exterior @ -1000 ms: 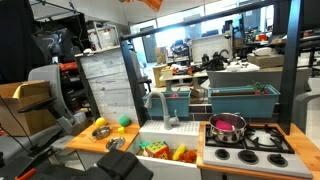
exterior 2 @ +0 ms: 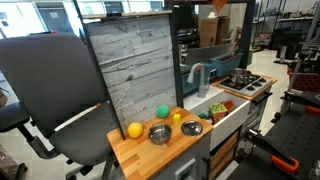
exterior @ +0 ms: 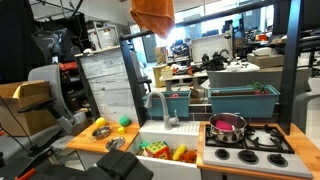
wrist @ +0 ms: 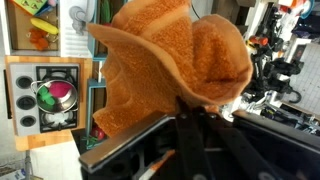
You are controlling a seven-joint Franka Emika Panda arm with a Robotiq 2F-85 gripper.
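Note:
An orange cloth (wrist: pixel 165 60) fills much of the wrist view, bunched at my gripper, which is shut on it. The fingertips are mostly covered by the fabric. In exterior view 1 the cloth (exterior: pixel 154 16) hangs at the top, high above the counter, with the gripper itself out of frame. Only a small orange piece of the cloth (exterior 2: pixel 219 5) shows at the top edge of exterior view 2.
On the stove (exterior: pixel 250 155) at right stands a pot (exterior: pixel 227 127). The sink (exterior: pixel 170 150) holds several colourful items beneath a tall faucet (exterior: pixel 160 105). Bowls (exterior 2: pixel 160 133) stand on the left counter. A dark frame bar (exterior: pixel 215 16) crosses the scene.
The cloth was barely visible at the top of exterior view 1 a second ago. It has since come lower into view and moved slightly right, still held.

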